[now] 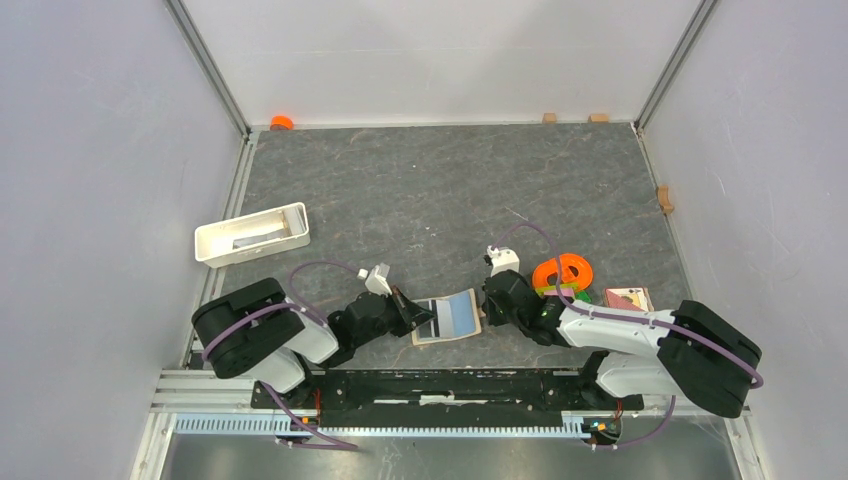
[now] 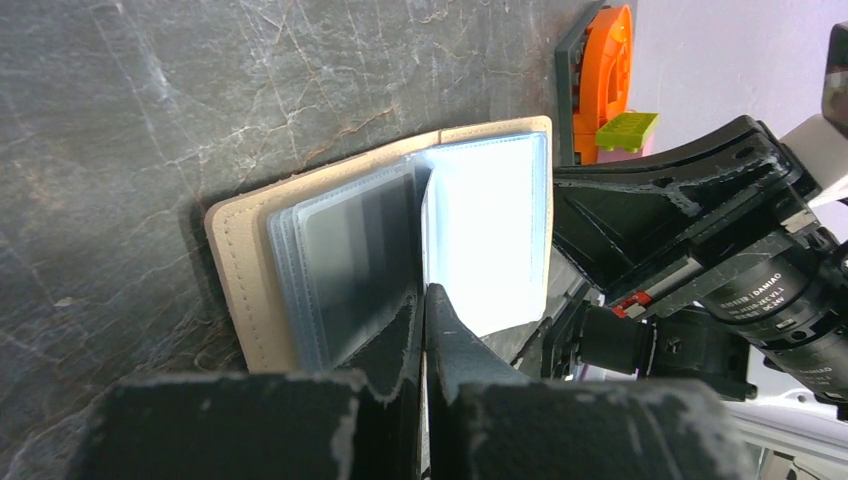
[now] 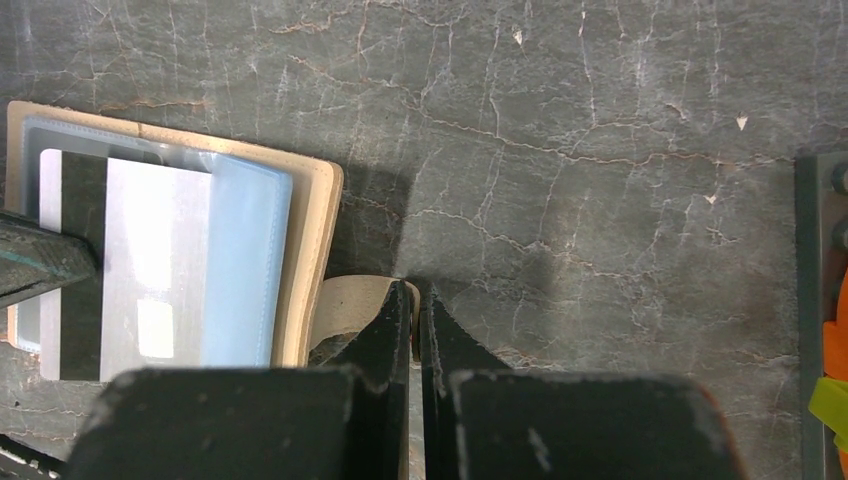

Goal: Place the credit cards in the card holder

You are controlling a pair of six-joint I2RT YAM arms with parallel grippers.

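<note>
The white credit card [image 3: 175, 260] with a black stripe is over the open beige card holder [image 3: 318, 215], above its clear sleeves. My left gripper is shut on the card, which shows nearly edge-on in the left wrist view. Whether the card's far edge is inside a sleeve I cannot tell. A beige strap [image 3: 352, 300] curls out from the holder's right side, and its end is between the tips of my right gripper, which is shut on it. In the top view the holder [image 1: 470, 335] lies between both grippers.
On the left stands a white box [image 1: 222, 247] with flat pale things inside. An orange toy [image 1: 576, 266] and a small reddish box [image 1: 628, 299] sit at the right. Behind the holder the grey table [image 1: 440, 190] is bare.
</note>
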